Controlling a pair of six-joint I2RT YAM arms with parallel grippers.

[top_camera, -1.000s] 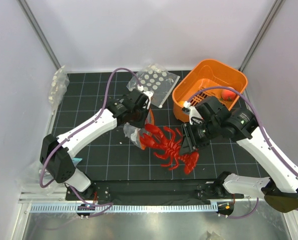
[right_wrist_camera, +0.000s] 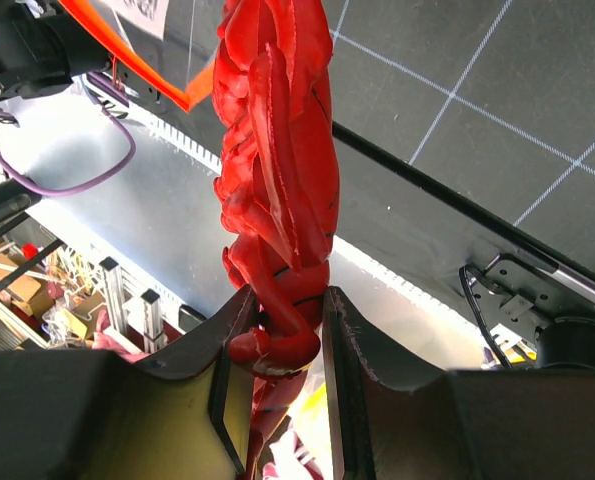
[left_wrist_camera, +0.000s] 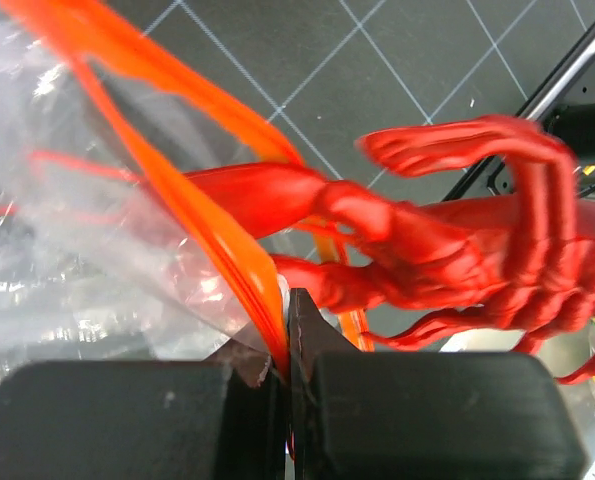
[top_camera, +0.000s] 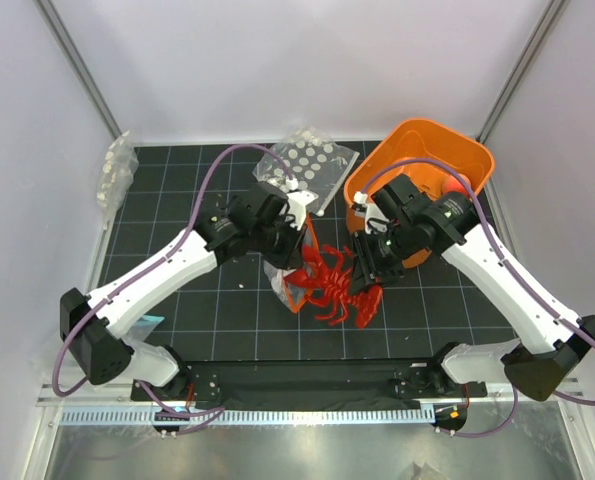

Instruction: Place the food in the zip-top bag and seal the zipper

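A clear bag with an orange zip edge is pinched at its rim by my left gripper, whose fingers are closed together on the orange strip. The bag's mouth gapes, and the red toy lobster reaches into it with its front claws; part of a claw and thin feelers show behind the clear film. The lobster's body stays outside. My right gripper is shut on the lobster near its tail. In the top view the left gripper hides part of the bag.
An orange bin with a round red item stands at the back right. Behind the arms lies a clear bag with white dots. More bags rest at the left edge. The tiled mat is open at the left.
The lobster and my right gripper have shifted left toward the bag, bringing the claws through its mouth. My left arm has shifted slightly, and the bag's orange rim now stands wider apart.
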